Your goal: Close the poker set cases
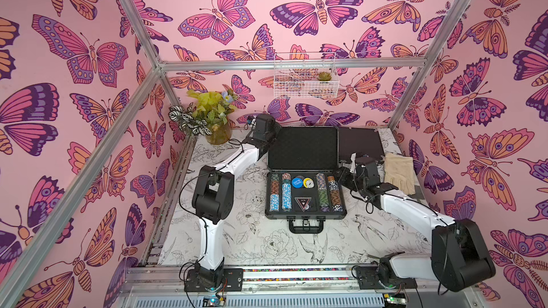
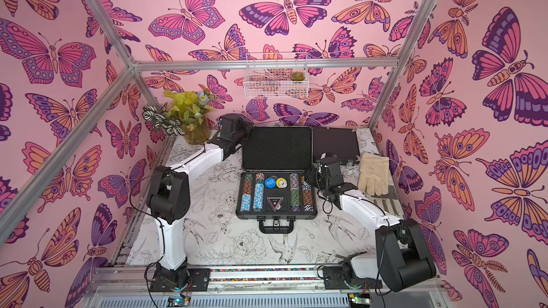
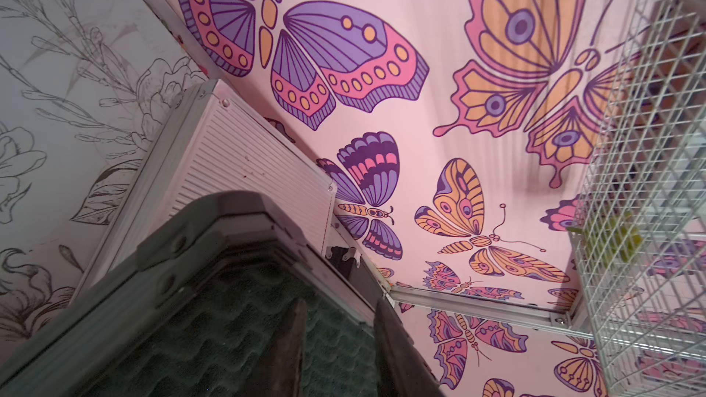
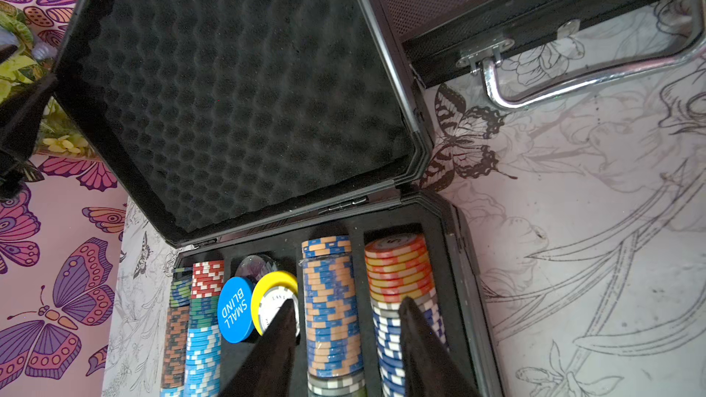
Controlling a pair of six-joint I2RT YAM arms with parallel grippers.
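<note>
The poker set case [image 1: 306,222] lies opened out mid-table, its handle facing the front edge. Its foam-lined lid [image 2: 278,149] stands raised at the back. Chip stacks [image 4: 328,316] and round blind buttons fill the base. My left gripper is beside the lid's upper left corner; its two fingers are apart, the foam visible between them, and I cannot tell whether they touch the lid. Above the right side of the chip tray, my right gripper is open and holds nothing. A second dark case [image 1: 360,143] sits shut behind, at the right.
Flowers in a vase [image 1: 219,132] stand near the left arm at the back left. Beige gloves [image 1: 399,173] lie to the right. A white wire basket [image 2: 275,86] hangs on the back wall. The table's front left is clear.
</note>
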